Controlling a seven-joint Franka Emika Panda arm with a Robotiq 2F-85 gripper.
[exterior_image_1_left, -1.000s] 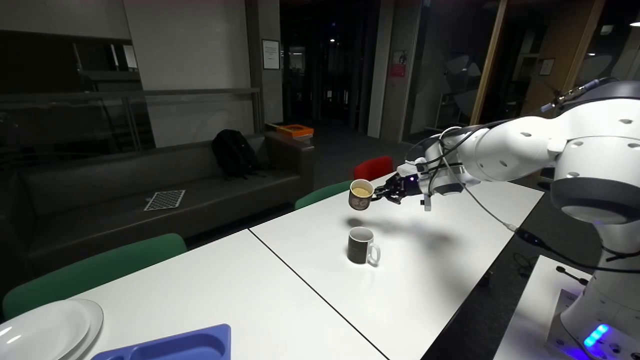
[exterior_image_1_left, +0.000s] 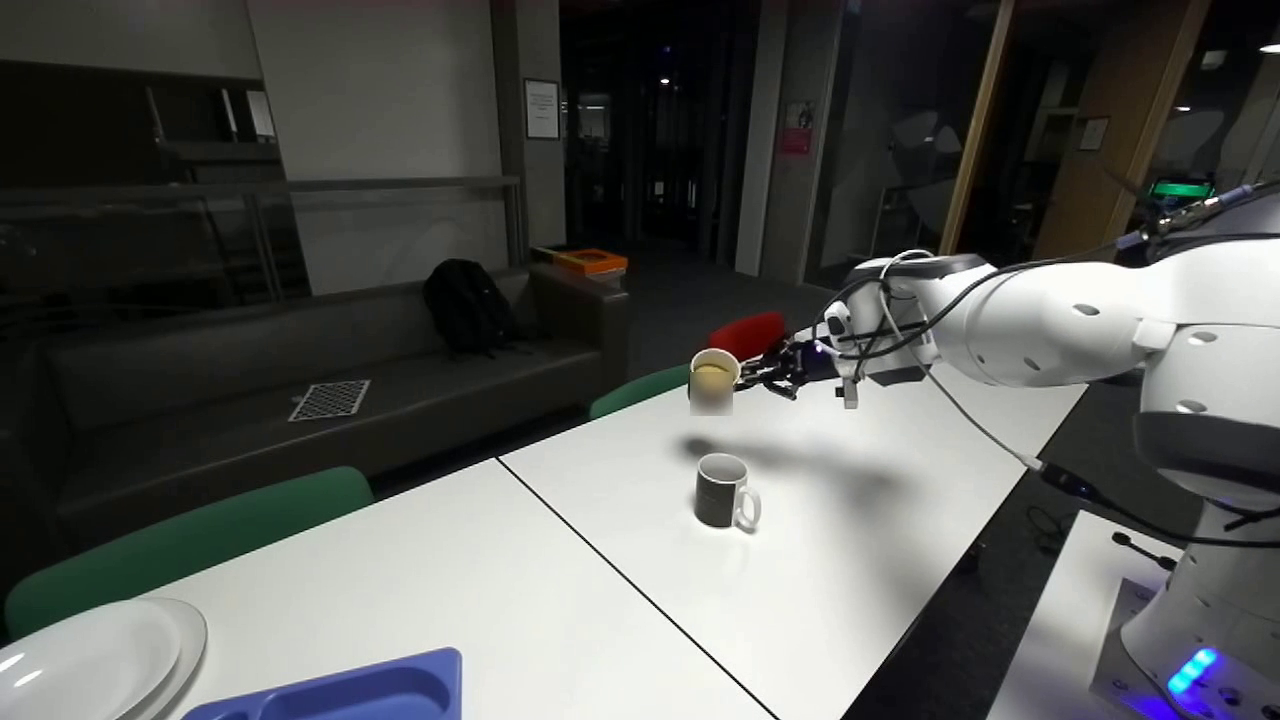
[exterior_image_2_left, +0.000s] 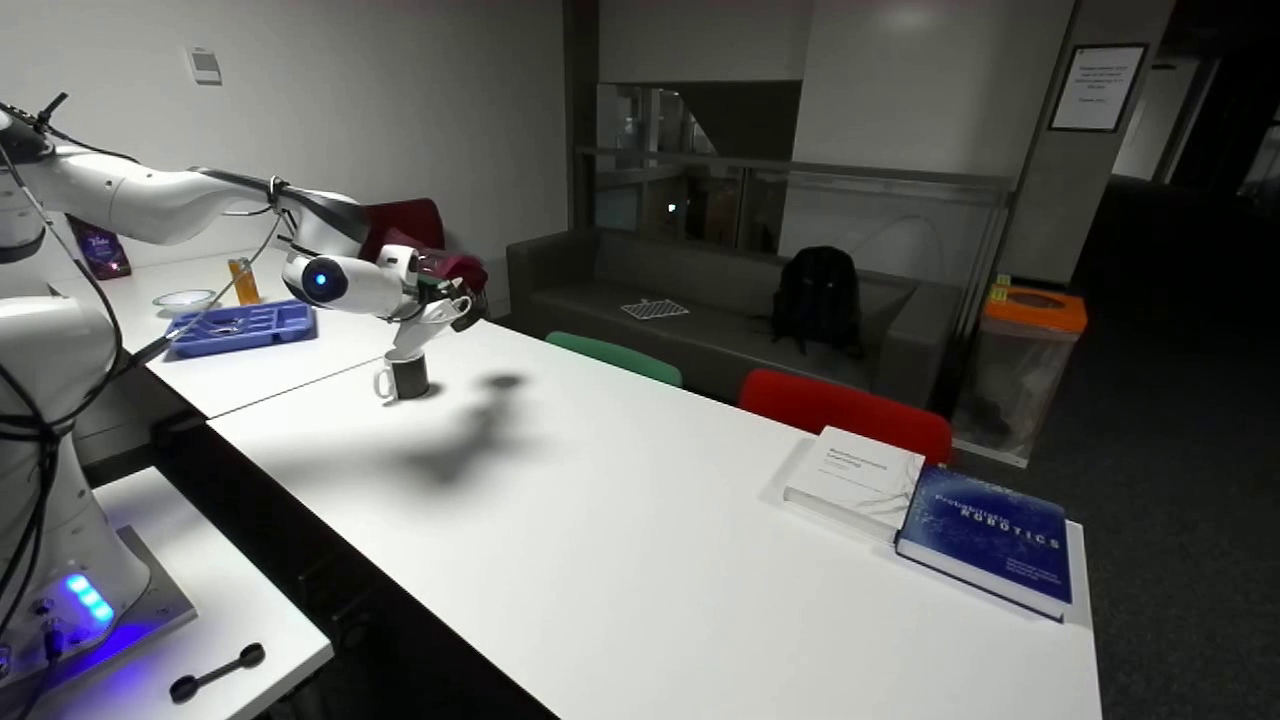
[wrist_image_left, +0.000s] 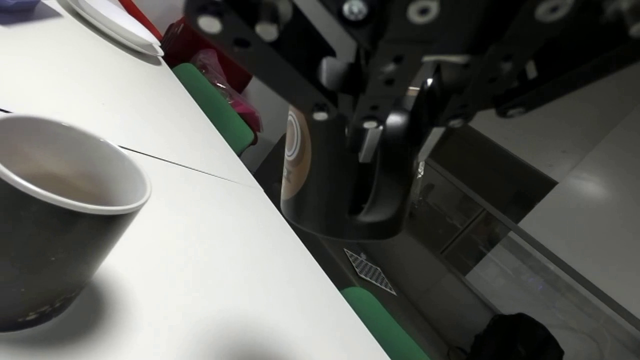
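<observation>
My gripper (exterior_image_1_left: 750, 376) is shut on the handle of a raised mug (exterior_image_1_left: 711, 374), with tan visible inside its rim. In the wrist view this held mug (wrist_image_left: 324, 192) looks dark with an orange round print, and its handle lies between the fingers. A second mug (exterior_image_1_left: 715, 494), dark outside and white inside, stands upright on the table below, handle toward the front right. In exterior view 2 a pale shape (exterior_image_2_left: 420, 330) reaches from the gripper down toward the standing mug (exterior_image_2_left: 409, 376); I cannot tell whether anything is flowing.
The white table (exterior_image_1_left: 576, 612) is clear around the standing mug. White plates (exterior_image_1_left: 102, 660) and a blue tray (exterior_image_1_left: 360, 694) lie on its near-left part in exterior view 1. Two books (exterior_image_2_left: 858, 478) rest at the far end in exterior view 2. Green and red chairs line one edge.
The held mug has moved slightly left and up in exterior view 1. Its lower part now looks pale where a dark print showed before. The standing mug has not moved.
</observation>
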